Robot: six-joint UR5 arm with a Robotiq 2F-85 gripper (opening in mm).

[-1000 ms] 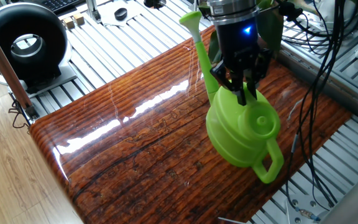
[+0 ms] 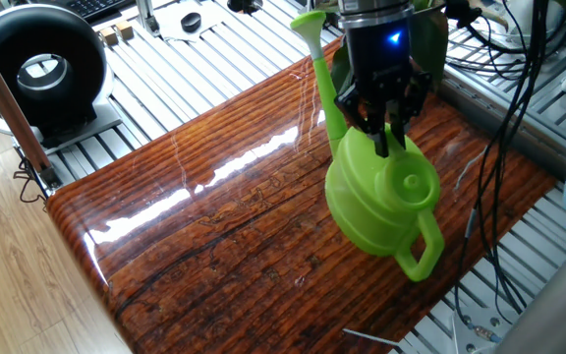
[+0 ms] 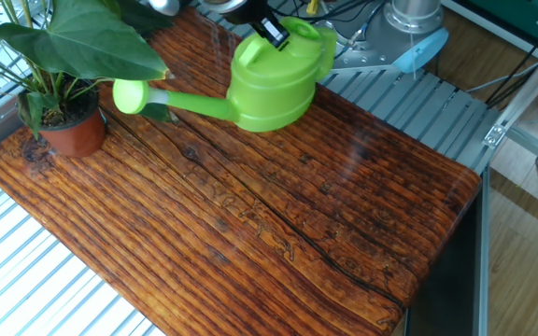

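A bright green watering can (image 2: 376, 211) hangs from my gripper (image 2: 389, 147), whose fingers are shut on its top handle. Its long spout (image 2: 329, 108) points to the back of exterior view 1, and the rear handle faces the front right. In exterior view 2 the can (image 3: 274, 89) is near the table's back edge, with the sprinkler head (image 3: 131, 96) close to a potted plant (image 3: 75, 135). Only the lower end of the gripper (image 3: 276, 35) shows there. How high the can's base is above the wood cannot be told exactly.
The glossy brown wooden table (image 3: 250, 215) is otherwise largely clear. Broad leaves (image 3: 101, 42) overhang the spout side. Black cables (image 2: 499, 147) hang right of the can in exterior view 1; a black ring-shaped object (image 2: 42, 69) stands at far left.
The can and gripper shifted a little upward in exterior view 1. The grip on the top handle looks the same.
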